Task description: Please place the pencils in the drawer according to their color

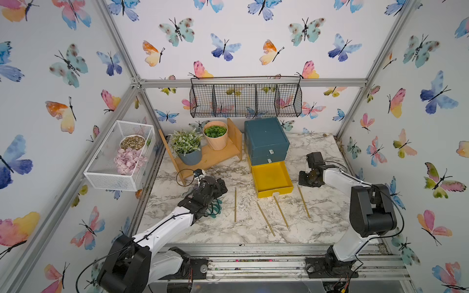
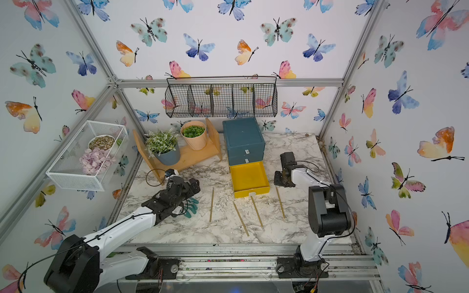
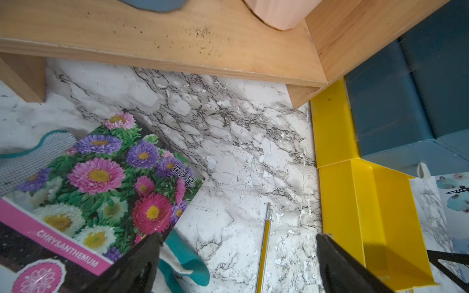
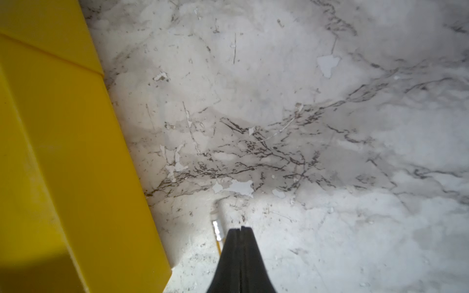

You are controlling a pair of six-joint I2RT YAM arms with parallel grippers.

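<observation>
Several yellow pencils lie on the marble top, one (image 1: 235,205) left of the open yellow drawer (image 1: 271,189), others (image 1: 266,218) in front of it. The drawer looks empty, below the teal drawer box (image 1: 266,136). My left gripper stands open over the left side, above a chrysanthemum packet (image 3: 97,205) and teal gloves (image 3: 190,263), the pencil (image 3: 263,249) visible between its fingers. My right gripper is shut with nothing visible in it, just right of the drawer, near a pencil's end (image 4: 217,229).
A wooden shelf (image 3: 171,48) with two potted plants stands at the back left. A white mesh basket (image 1: 100,175) hangs on the left wall, a wire rack (image 1: 245,100) on the back wall. The table is clear right of the drawer box.
</observation>
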